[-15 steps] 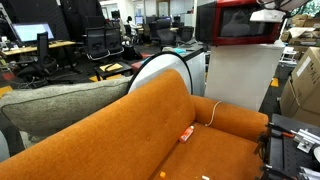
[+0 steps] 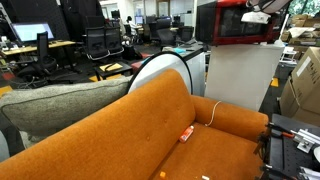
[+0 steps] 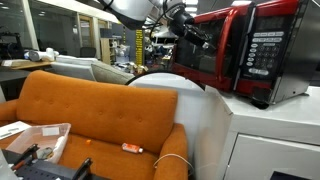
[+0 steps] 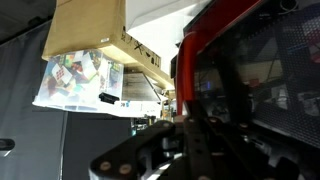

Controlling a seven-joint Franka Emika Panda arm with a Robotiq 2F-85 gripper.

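A red microwave (image 3: 232, 45) with a dark control panel stands on a white cabinet (image 3: 226, 108) in the second exterior view. My gripper (image 3: 206, 43) is up at its front, close to the red door (image 3: 203, 62). The wrist view shows the red edge (image 4: 186, 68) of the microwave running down to my gripper, beside a dark mesh panel (image 4: 272, 70). My fingers look shut, and nothing clearly shows between them. Whether they touch the red edge I cannot tell. The microwave (image 2: 232, 26) is partly cut off in the first exterior view.
An orange sofa (image 3: 100, 105) fills the space below, with a small red-and-white item (image 3: 131, 148) on its seat. A clear bin (image 3: 42, 140) stands at the front left. The wrist view shows a cardboard box (image 4: 88, 28) and a clear bin with colourful contents (image 4: 76, 78) below.
The arm at the upper right of the first exterior view has shifted slightly and now shows lower in front of the microwave. The sofa and the items on it have not moved.
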